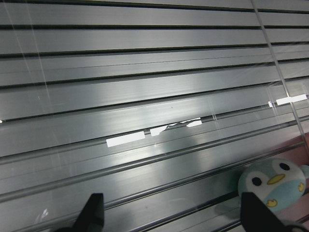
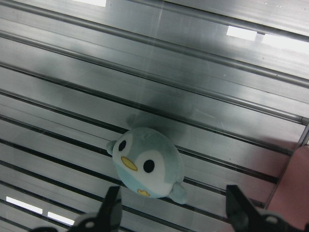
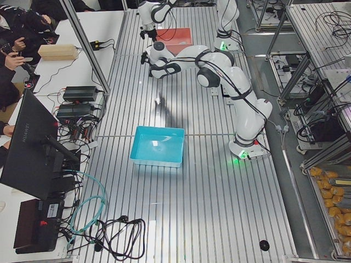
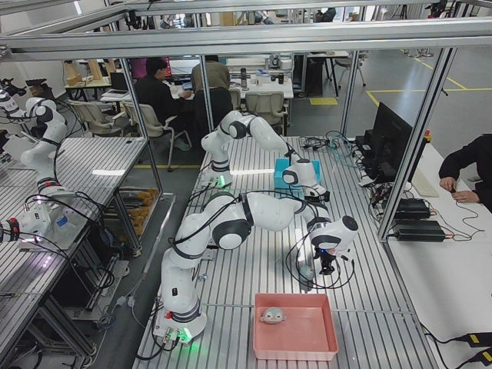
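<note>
A light teal penguin plush (image 2: 145, 164) lies on the slatted metal table beside the pink tray (image 2: 294, 188), below the right gripper, whose fingers stand wide apart with nothing between them. The left wrist view shows the same plush (image 1: 270, 183) at the lower right, near the left gripper, also open and empty. In the camera right view a small plush (image 4: 273, 315) sits inside the pink tray (image 4: 296, 346). Both grippers are partly hidden by arms and cables in the outside views.
A blue tray (image 3: 156, 147) stands on clear table in the camera left view, with a cable bundle (image 3: 120, 235) near the front left. A monitor (image 3: 30, 148), black boxes and aluminium posts line one side. The two arms are close together near the pink tray.
</note>
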